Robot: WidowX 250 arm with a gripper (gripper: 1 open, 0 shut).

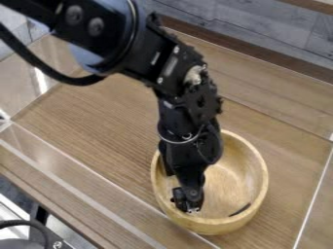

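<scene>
A black robot arm reaches down from the upper left into a round pale wooden bowl [244, 171] on the table. The gripper [186, 199] is low inside the bowl's left half, near its floor. Whether it holds anything is hidden by its dark body. A small dark slim piece [240, 208] lies on the bowl's floor at the right front.
The wooden tabletop [92, 126] is clear to the left of the bowl. A grey plank wall [247, 34] runs along the back. Dark cables and a pale frame are at the lower left, beyond the table's edge.
</scene>
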